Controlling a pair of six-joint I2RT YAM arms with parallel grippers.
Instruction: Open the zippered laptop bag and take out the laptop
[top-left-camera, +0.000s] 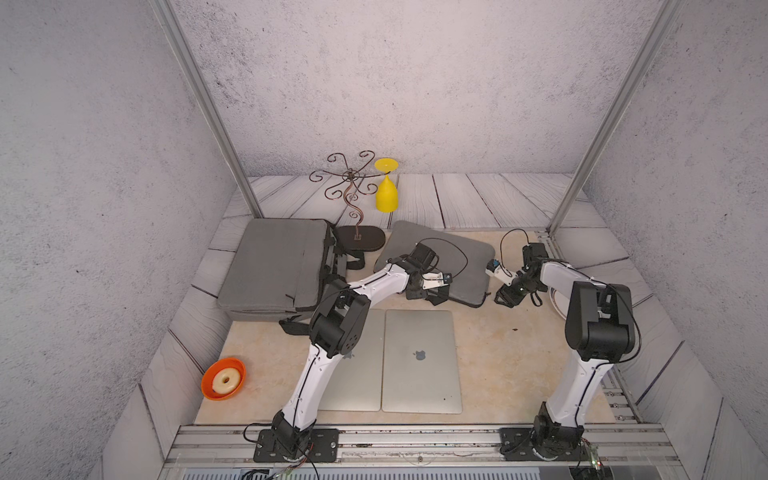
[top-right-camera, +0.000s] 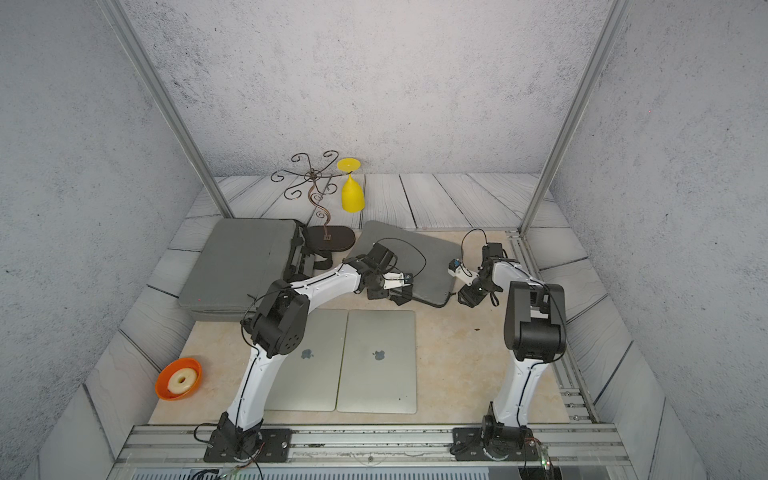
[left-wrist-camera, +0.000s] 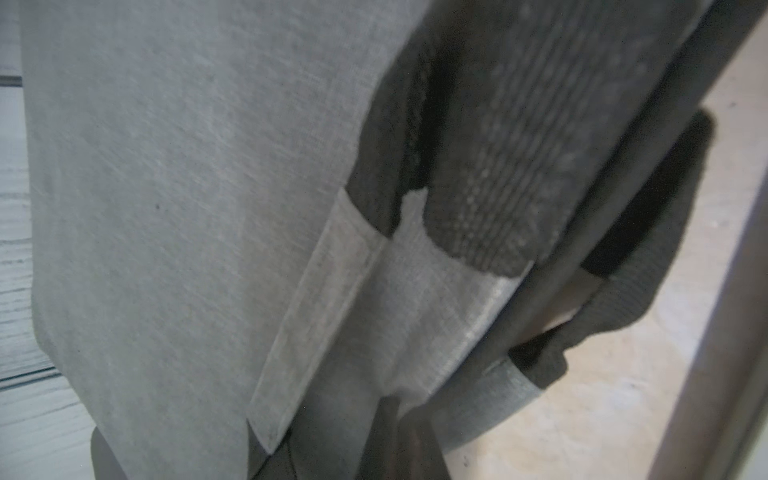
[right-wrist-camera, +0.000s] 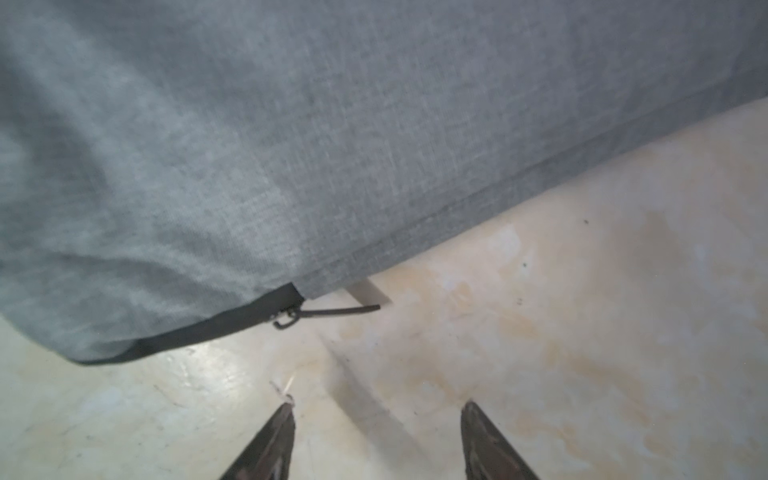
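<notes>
The grey laptop bag (top-left-camera: 468, 260) lies flat near the back middle of the table, its near edge facing the arms. Close against that edge, my left gripper is shut beside the dark ribbed handle (left-wrist-camera: 512, 152); its tips meet the grey fabric, but I cannot tell whether any cloth is pinched. My right gripper stands open off the bag's right corner, bare table between its fingers. Ahead of it, a zipper pull (right-wrist-camera: 340, 311) hangs from the dark zipper strip (right-wrist-camera: 216, 324), clear of the fingertips. No laptop shows from the bag.
Two closed silver laptops (top-left-camera: 422, 360) lie side by side in front. A larger grey bag (top-left-camera: 276, 264) stands left, an orange bowl (top-left-camera: 206, 384) front left. A curled metal stand (top-left-camera: 357, 237) and yellow cup (top-left-camera: 387, 197) are behind. Front right is clear.
</notes>
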